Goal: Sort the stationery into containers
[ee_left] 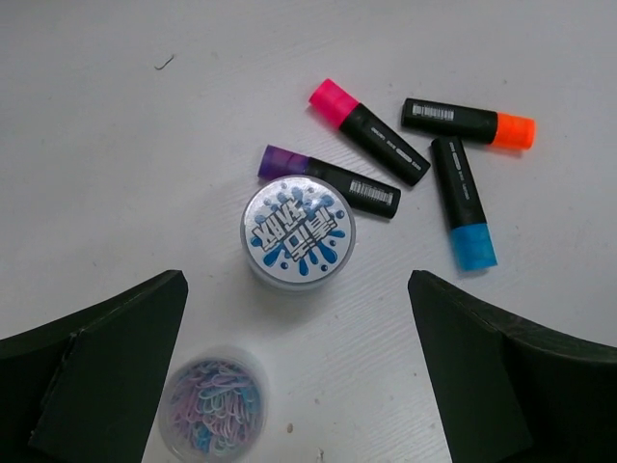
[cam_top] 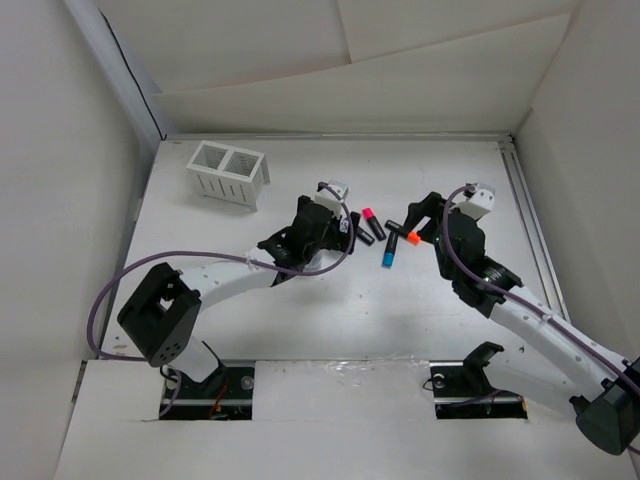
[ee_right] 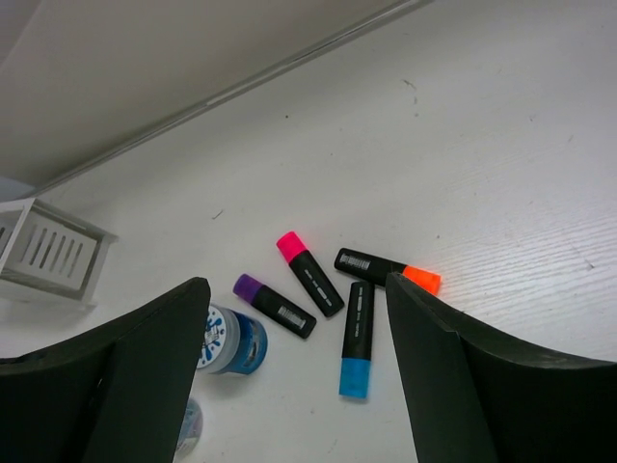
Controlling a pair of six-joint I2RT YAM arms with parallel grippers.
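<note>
My left gripper hangs open above a round slime tub, with a clear tub of paper clips nearer. Highlighters lie on the white table behind: purple, pink, orange and blue. My right gripper is open above the table, right of the highlighters in the top view, nothing between its fingers. The white two-compartment container stands empty at the back left. In the top view the left gripper hides most of the slime tub.
White walls enclose the table, with metal rails along its edges. The back right and front middle of the table are clear.
</note>
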